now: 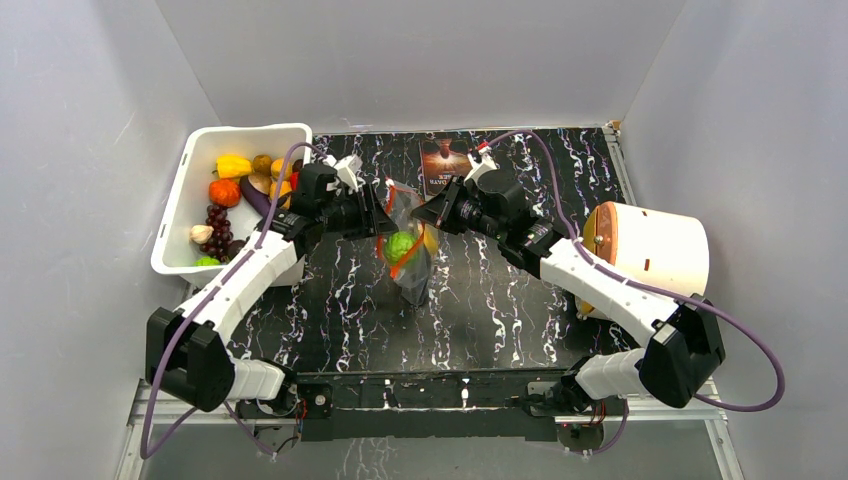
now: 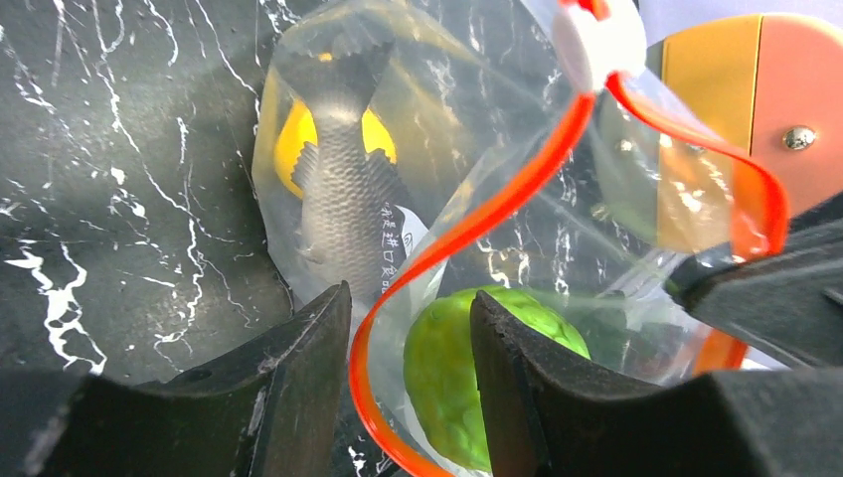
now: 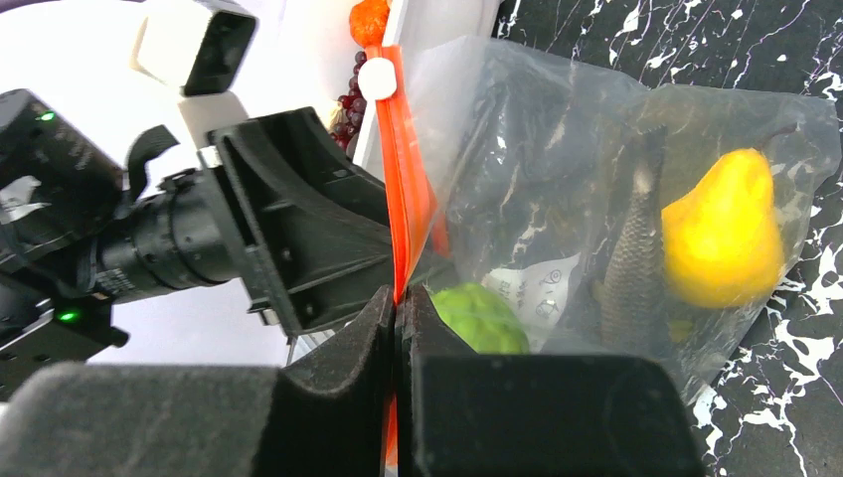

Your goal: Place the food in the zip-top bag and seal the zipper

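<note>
The clear bag (image 1: 415, 284) hangs between my grippers, its mouth edged in orange and standing apart as a loop. Inside it are a green, lumpy food piece (image 1: 400, 245) near the mouth, a grey fish (image 2: 343, 199) and a yellow pear (image 3: 731, 234) deeper down. A white zipper slider (image 3: 378, 79) sits at one end of the orange edge. My right gripper is shut on that edge. At the mouth's left side, my left gripper is partly open, the orange strip (image 2: 364, 363) passing between its fingers without visible clamping.
At the left, a white bin (image 1: 172, 235) holds several vegetables and fruits. A cream cylindrical container (image 1: 655, 250) lies at the right. A dark printed card (image 1: 445, 165) rests behind the bag. The front of the marbled table is bare.
</note>
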